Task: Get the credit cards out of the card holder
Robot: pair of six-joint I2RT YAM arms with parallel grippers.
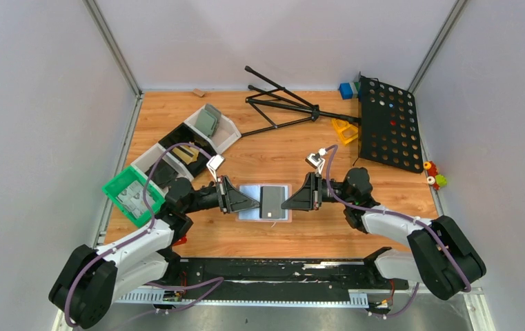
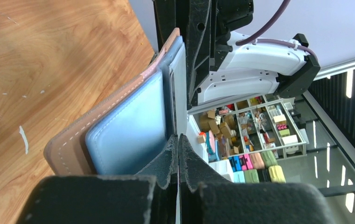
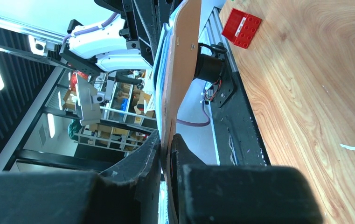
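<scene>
The card holder (image 1: 249, 212), pale blue inside with a pinkish-tan cover, stands between my grippers above the table. A grey card (image 1: 272, 202) shows at its right half in the top view; from the left wrist it is a thin upright sheet (image 2: 180, 88) beside the blue pocket (image 2: 128, 128). My left gripper is shut, its tips meeting at the sheet's near edge; whether that edge is pinched cannot be told. By the holder's right edge, my right gripper has its fingers open on either side of the tan cover (image 3: 183, 60).
To the left sit joined bins, including a green one (image 1: 134, 196) and a white one (image 1: 226, 134). A black tripod (image 1: 290, 103) and a perforated black panel (image 1: 389, 124) occupy the back. A red block (image 3: 241, 28) lies on the table near the left arm.
</scene>
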